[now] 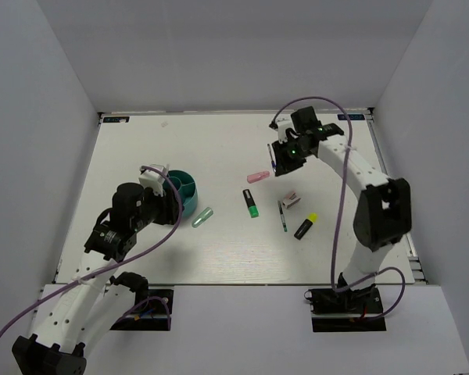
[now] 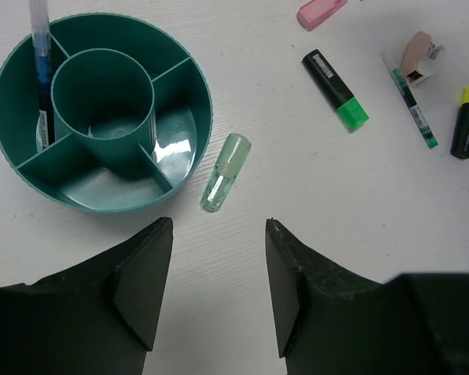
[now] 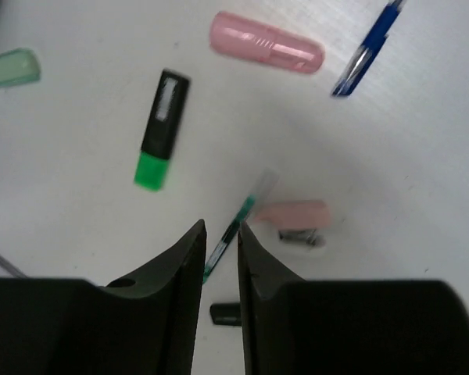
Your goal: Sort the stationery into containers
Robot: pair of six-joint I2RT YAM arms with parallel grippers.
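The round green divided organizer (image 2: 195, 86) stands at the left, with a pen (image 2: 44, 86) upright in one compartment. Right beside it lies a clear green tube (image 2: 226, 172). My left gripper is open and empty, just in front of both. My right gripper is over the right half of the table, its fingers a narrow gap apart with nothing held. A blue pen (image 3: 367, 51), a pink tube (image 3: 266, 42), a green-capped black marker (image 3: 162, 129), a green pen (image 3: 233, 234) and a pink correction tape (image 3: 297, 215) lie below it.
A yellow-capped black marker (image 1: 305, 226) lies toward the right front. Bare white table (image 1: 211, 141) stretches between the organizer and the scattered stationery. The right arm's purple cable loops above the right side.
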